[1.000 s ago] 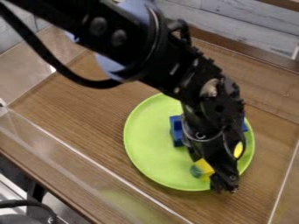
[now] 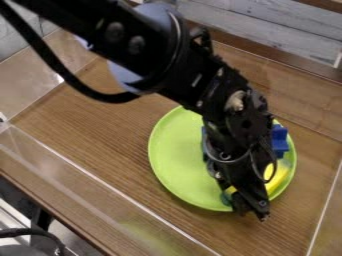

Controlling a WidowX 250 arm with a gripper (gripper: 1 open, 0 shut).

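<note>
A bright green round plate (image 2: 178, 158) lies on the wooden counter. The black gripper (image 2: 241, 188) is low over the plate's right part, its fingers largely hiding what is between or beneath them; I cannot tell how far they are open. A yellow object (image 2: 278, 174) shows at the right of the gripper, with a blue block (image 2: 279, 139) behind it. A small dark green piece is partly visible beside the fingertips.
The counter (image 2: 94, 140) is clear to the left of the plate. A white plank wall (image 2: 267, 30) runs along the back, and a clear ledge borders the left and front edges. A black cable is at bottom left.
The arm has shifted slightly. More of the yellow object shows right of the gripper, and the blue piece left of it is now mostly hidden. The plate appears shifted slightly right.
</note>
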